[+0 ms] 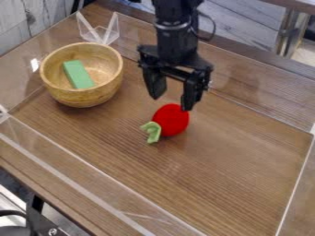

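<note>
My black gripper (pixel 174 90) hangs over the middle of the table, open, its fingertips apart. A little below it in the view lies a red round object (pixel 171 119) with a pale green stem or part (pixel 153 130) pointing down-left. Nothing shows between the fingers.
A wooden bowl (pixel 116 76) at the upper left holds a green block (pixel 76 74). The wooden table (pixel 222 184) is clear in front and to the right. Black cables lie at the lower left corner.
</note>
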